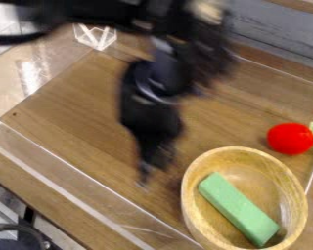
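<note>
My gripper (153, 161), black and motion-blurred, hangs over the table to the left of a wooden bowl (196, 195); whether its fingers are open or shut is too blurred to tell. A green block (238, 208) lies inside the bowl, along its length from upper left to lower right. A red tomato-like object (290, 138) with something green at its right sits behind the bowl.
The wooden table (67, 127) has free room at the left. Clear plastic edging runs along the left side, and a grey ledge (277, 83) lies at the back.
</note>
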